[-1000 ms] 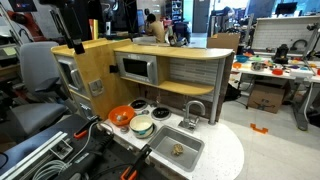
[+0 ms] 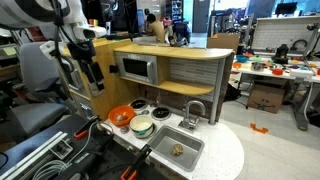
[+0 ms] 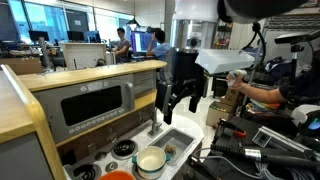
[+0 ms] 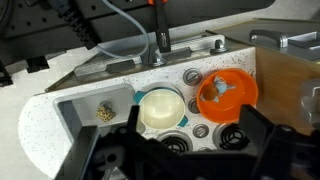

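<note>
My gripper (image 2: 88, 76) hangs open in the air at the left, well above the counter, with nothing seen between its fingers. In exterior view 2 the gripper (image 3: 182, 100) is close to that camera, fingers downward. Under it in the wrist view lie a cream-coloured pot (image 4: 161, 110) and, to its right, an orange bowl (image 4: 238, 98) with a small pale-blue thing (image 4: 215, 88) inside. The sink (image 4: 77, 117), on the left there, holds a small yellow-brown item (image 4: 105, 111). Neither vessel is being touched.
Black burners (image 4: 232, 137) sit beside the pot and bowl. A tap (image 2: 197, 108) rises behind the sink, and a microwave (image 2: 138, 68) stands under the wooden shelf (image 2: 175, 50). Cables and a black rail (image 2: 135, 165) run along the front. Bare white counter lies right of the sink.
Over the last second the arm and gripper have come down and somewhat to the right in exterior view 1. The pot, bowl and sink item have stayed put.
</note>
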